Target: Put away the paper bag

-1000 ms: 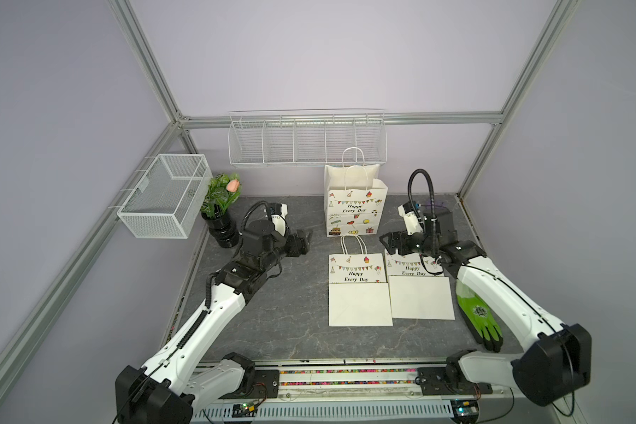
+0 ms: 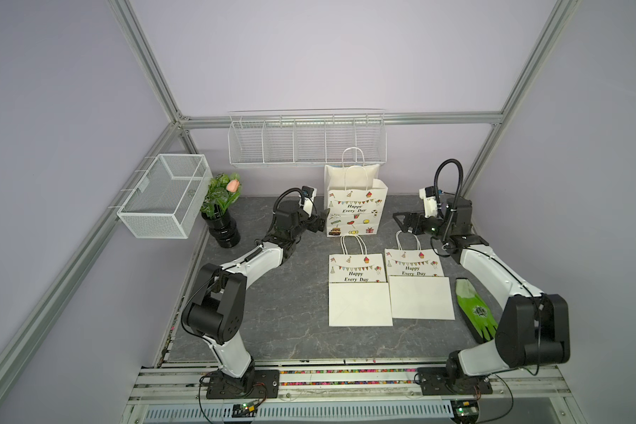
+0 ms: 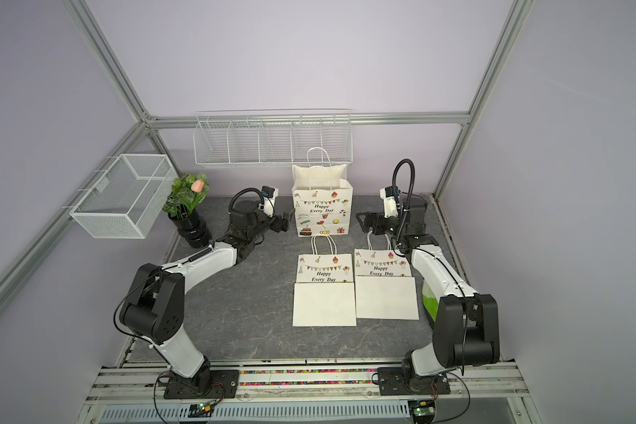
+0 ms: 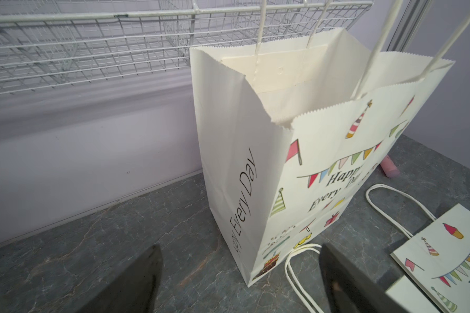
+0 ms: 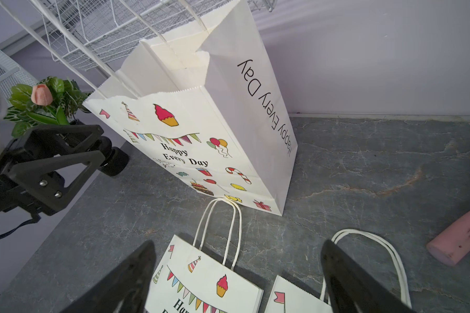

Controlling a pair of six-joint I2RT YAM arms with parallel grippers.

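Observation:
A white "Happy Every Day" paper bag (image 2: 353, 212) stands upright at the back wall, handles raised. Two flat folded bags (image 2: 357, 304) lie in front of it with handles toward the back. My left gripper (image 2: 316, 222) is open just left of the standing bag, with nothing between its fingers. My right gripper (image 2: 405, 220) is open to the right of that bag, above the handles of the right flat bag, also empty. In both wrist views the blurred fingertips frame bare table and bag handles.
Wire shelving (image 2: 275, 141) hangs on the back wall above the bag; a wire basket (image 2: 155, 219) is on the left. A flower vase (image 2: 223, 233) stands at the back left, a green glove (image 2: 477, 311) at the right, a pink cylinder (image 5: 459, 234) at the back right.
Both arms have moved toward the back and to the right, bringing the left gripper nearer the side of the standing bag. The bags have not moved.

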